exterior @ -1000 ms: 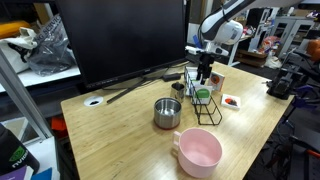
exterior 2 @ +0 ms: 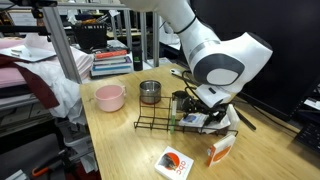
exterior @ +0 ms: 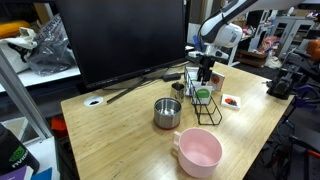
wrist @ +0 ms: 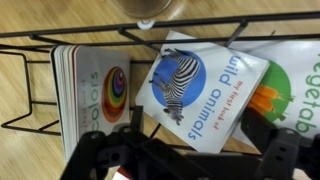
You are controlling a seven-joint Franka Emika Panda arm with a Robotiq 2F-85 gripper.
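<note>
My gripper stands open over a small square book, "wild animals" (wrist: 200,75), with a zebra on a blue disc. In the wrist view one finger (wrist: 135,150) is near the book's left side and the other (wrist: 265,135) near its right; whether either touches it I cannot tell. The book leans in a black wire rack (exterior 2: 160,113). A green vegetables book (wrist: 293,80) lies to the right of it, partly hidden by the finger. To the left is a "colors" book (wrist: 103,90) with a rainbow disc.
A silver pot (exterior: 167,112) and a pink bowl (exterior: 198,152) stand nearer exterior view 1, with a small metal cup (exterior: 177,91) by the rack. A white card (exterior 2: 173,163) lies flat beside the rack. The table's left part (exterior: 110,135) is clear.
</note>
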